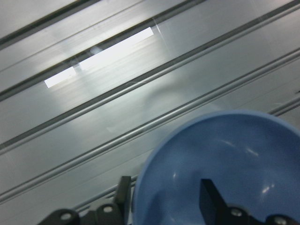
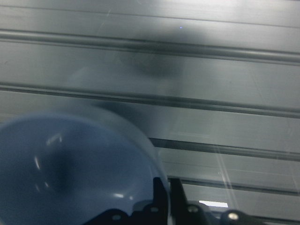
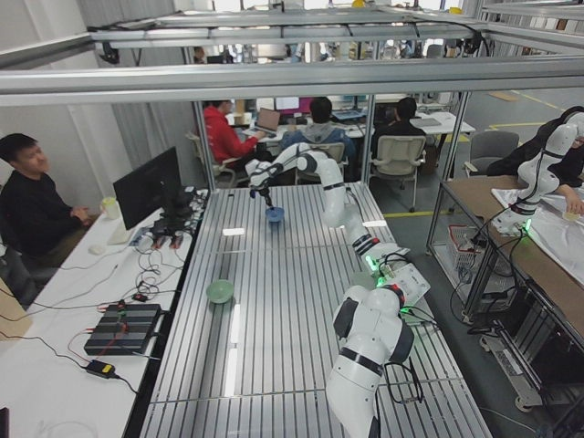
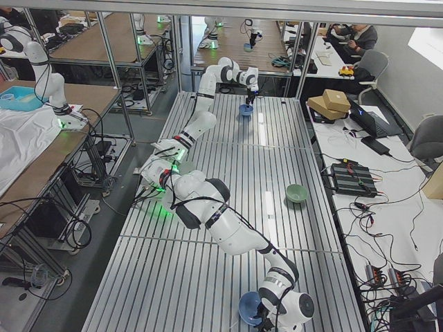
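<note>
Two blue bowls stand at opposite ends of the slatted metal table (image 4: 228, 290), a green bowl (image 4: 296, 194) between them. My left gripper stands open over one blue bowl's rim, one finger outside and one inside the bowl (image 1: 220, 154). My right gripper has its fingers close together on either side of the other blue bowl's rim (image 2: 65, 164), apparently shut on it.
A side table (image 3: 73, 365) with monitor, cables and black boxes runs along one long side, with a seated person beside it. The table's middle around the green bowl is largely clear.
</note>
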